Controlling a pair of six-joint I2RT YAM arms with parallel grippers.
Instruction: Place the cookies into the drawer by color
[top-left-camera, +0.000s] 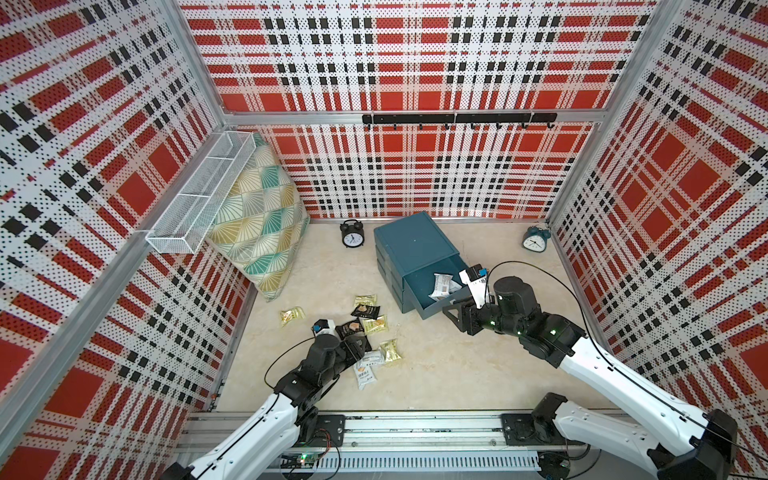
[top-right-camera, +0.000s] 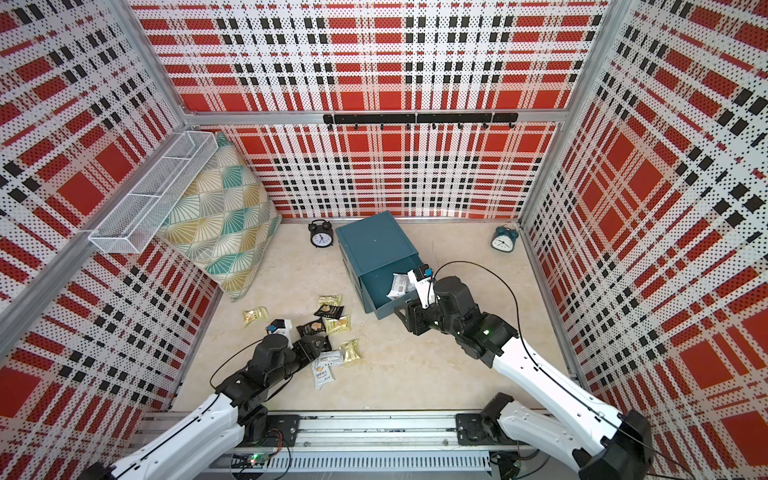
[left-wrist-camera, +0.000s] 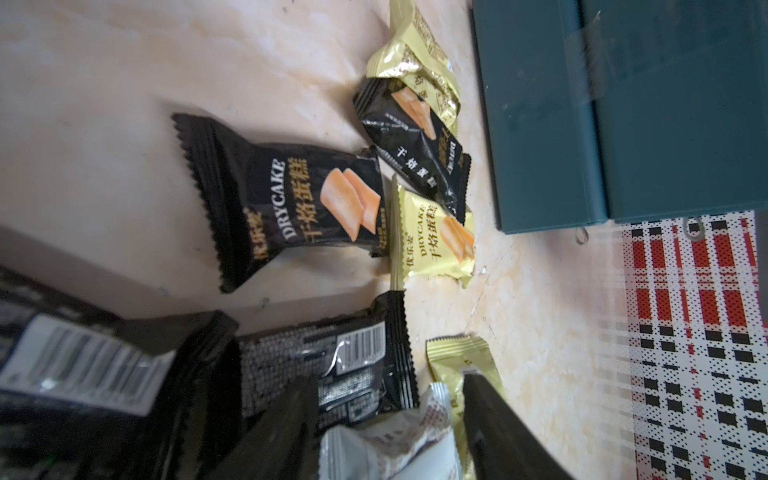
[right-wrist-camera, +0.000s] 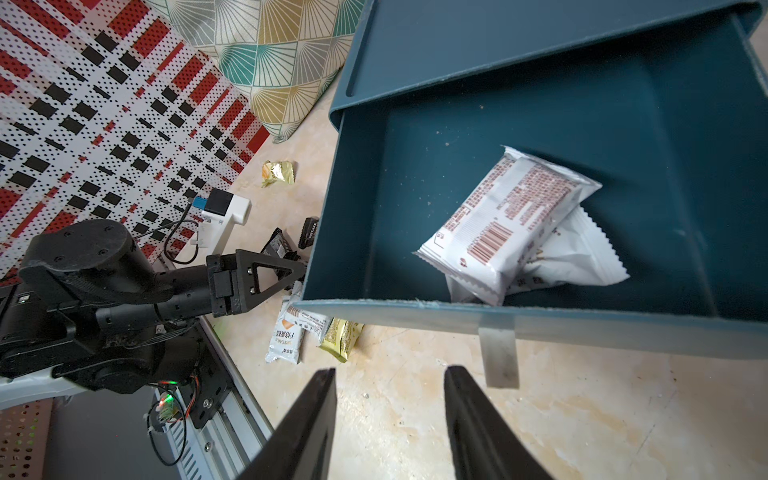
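Observation:
Black cookie packets (left-wrist-camera: 284, 200), yellow ones (left-wrist-camera: 432, 240) and white ones (left-wrist-camera: 384, 444) lie loosely grouped on the table at left. My left gripper is open low over them, with a white packet between or under its blurred fingertips. The teal drawer unit (top-left-camera: 414, 236) has its top drawer (right-wrist-camera: 400, 184) pulled out, holding white packets (right-wrist-camera: 504, 224). My right gripper stands open, empty, just outside the drawer's front, near its metal handle (right-wrist-camera: 500, 360).
A patterned cushion (top-left-camera: 260, 216) leans at left under a wire basket (top-left-camera: 172, 236). A black clock (top-left-camera: 352, 233) and a teal clock (top-left-camera: 534, 240) stand at the back. The table is clear right of centre toward the front.

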